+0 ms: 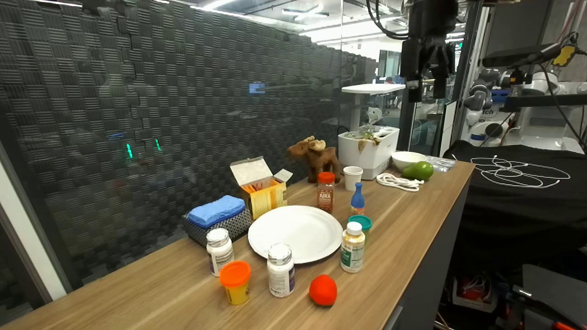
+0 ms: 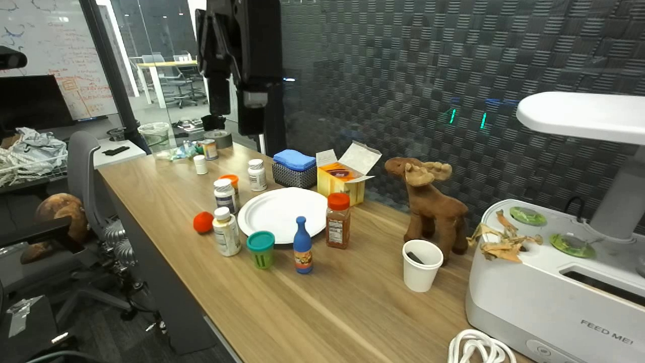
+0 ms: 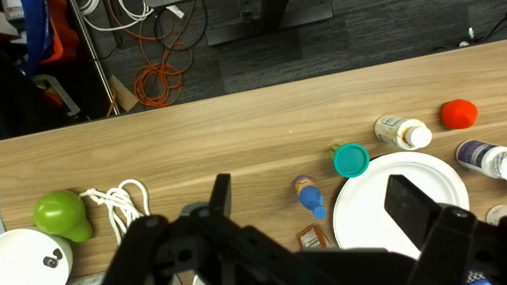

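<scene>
High above the wooden counter hangs my gripper [image 1: 428, 93], its fingers wide apart and nothing between them. In the wrist view its black fingers [image 3: 221, 195] frame a blue bottle [image 3: 310, 195] and part of a white plate [image 3: 354, 213] far below. Beside the plate stand a teal-lidded tub [image 2: 261, 249], a red-capped spice jar [image 2: 338, 224] and a white-capped bottle [image 1: 352, 250]. A red ball-like object [image 1: 323, 290] lies near the counter's front edge. The plate is empty in exterior view 1. The gripper touches none of these.
Several more items line the back: an open yellow box [image 2: 341, 181], a blue cloth [image 2: 294, 160] on a dark basket, a plush moose [image 2: 432, 205], a paper cup [image 2: 421, 275] and a white planter [image 2: 544, 302]. A green pear [image 3: 61, 213] and white cord lie farther off. The counter's front strip is otherwise clear.
</scene>
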